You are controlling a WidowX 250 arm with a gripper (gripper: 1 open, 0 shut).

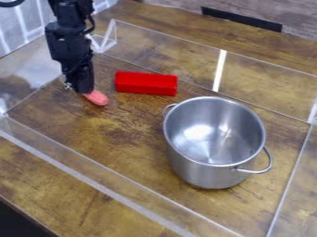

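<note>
My black gripper (77,85) reaches down from the top left to a small pink elongated object (95,97) on the wooden table, its tip at or over the upper-left end of it. The fingers look close together; whether anything is between them is hard to see. A red block (146,83) lies to the right of the gripper.
A large steel pot (213,143) with two handles stands at the right. The table (111,176) is clear at the front left and at the back. Clear panels or edges border the work area.
</note>
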